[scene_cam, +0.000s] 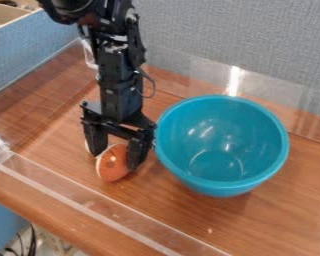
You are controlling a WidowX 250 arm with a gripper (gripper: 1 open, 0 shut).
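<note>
My black gripper (116, 150) is lowered over a small object with a rounded red-orange end (113, 166) and a pale part mostly hidden behind the fingers, possibly a toy mushroom. The fingers stand apart on either side of it, open; whether they touch it is unclear. A large turquoise bowl (222, 168) sits just to the right of the gripper and the object.
The wooden table (256, 225) is bare in front of the bowl and at the left. Clear strips run along its front-left and back edges. A blue padded wall (29, 65) stands at the left, a grey one (243, 40) at the back.
</note>
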